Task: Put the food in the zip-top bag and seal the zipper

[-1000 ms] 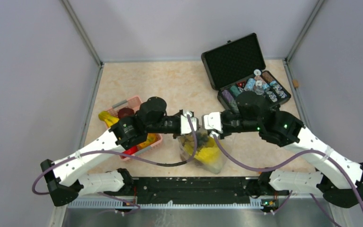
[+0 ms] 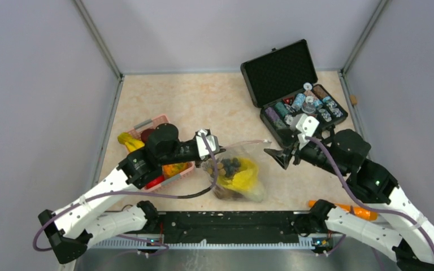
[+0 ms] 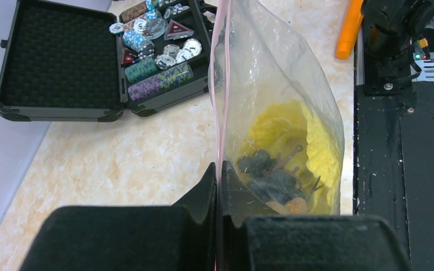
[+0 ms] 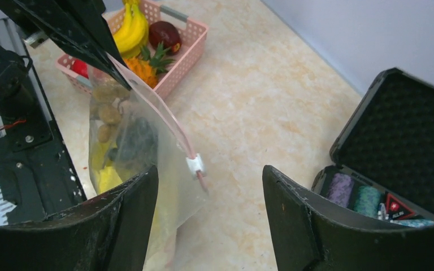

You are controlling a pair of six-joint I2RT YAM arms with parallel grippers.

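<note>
A translucent zip bag with yellow and dark food inside hangs below my left gripper. In the left wrist view, my left gripper is shut on the bag's pink zip edge. In the right wrist view, that edge slopes down to a white slider. My right gripper stands part open to the right of the bag, its two fingers either side of empty space near the slider end, holding nothing.
A pink fruit basket lies at the left. An open case of poker chips stands at the back right. An orange cylinder lies at the front right. The back middle of the table is clear.
My right gripper has moved away from my left one to the right, exposing the bag. My left gripper has shifted left with the bag's edge.
</note>
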